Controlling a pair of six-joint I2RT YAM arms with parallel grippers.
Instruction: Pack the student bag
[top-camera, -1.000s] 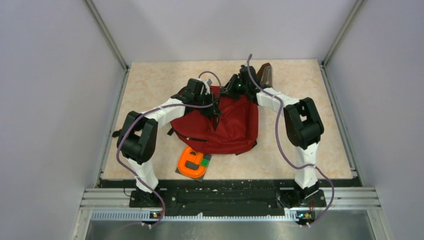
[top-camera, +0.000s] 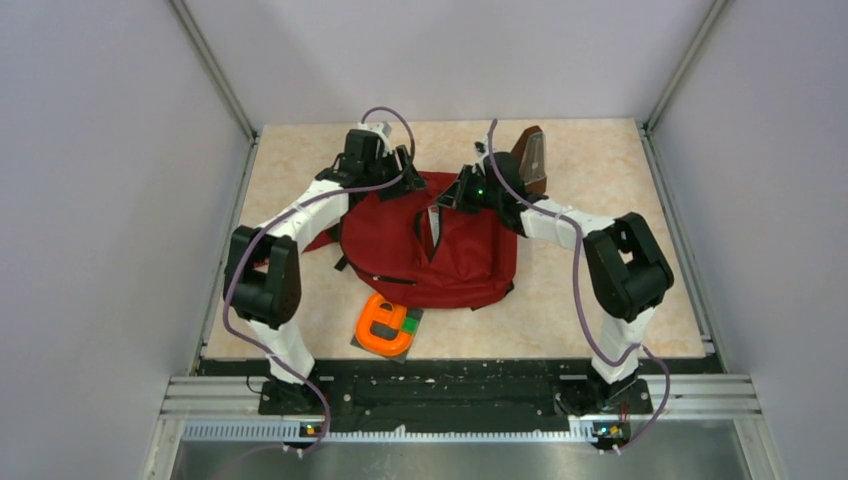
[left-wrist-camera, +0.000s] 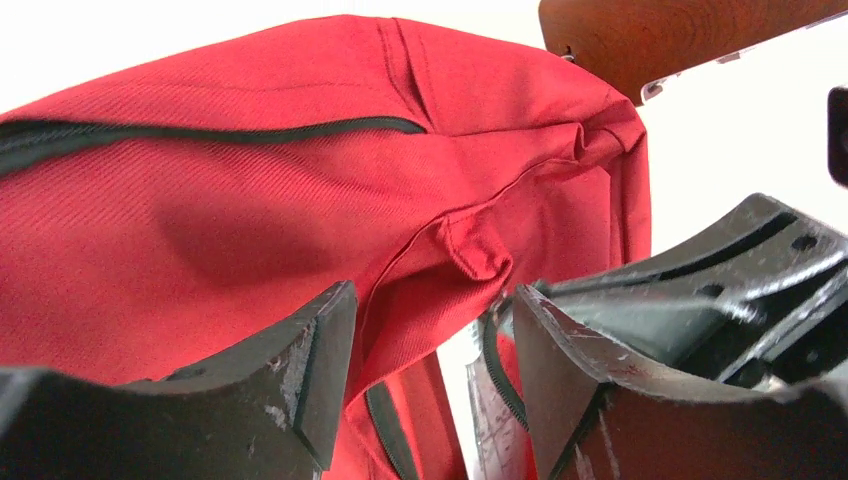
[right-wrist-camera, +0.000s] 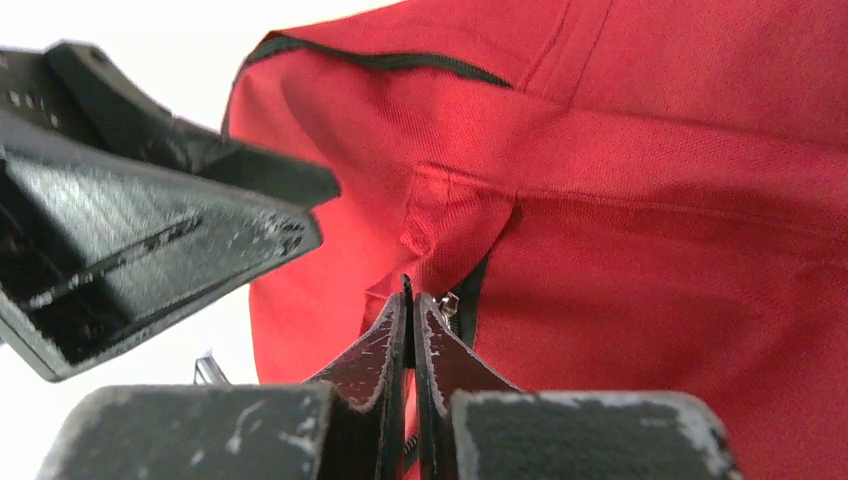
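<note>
A red bag (top-camera: 385, 245) lies on the table, its dark-zipped opening partly spread, with something whitish (top-camera: 434, 222) showing inside. My left gripper (top-camera: 413, 178) is over the bag's far part; in the left wrist view its fingers (left-wrist-camera: 325, 365) stand apart above red cloth, with nothing clearly gripped. To its right, my right gripper (top-camera: 447, 203) is at the opening's far end. In the right wrist view its fingertips (right-wrist-camera: 397, 340) are closed together, right beside a small metal zipper piece (right-wrist-camera: 449, 303). Whether that piece is pinched cannot be told.
An orange case (top-camera: 372, 338) with a green patch lies in front of the bag on a dark flat sheet (top-camera: 404, 352). Behind the right arm stands a brown wooden holder (top-camera: 538, 175) with a clear panel. The table's right side is mostly free.
My left gripper has moved back and left, away from the bag's opening, and uncovered it. The right gripper has shifted slightly toward the front and left.
</note>
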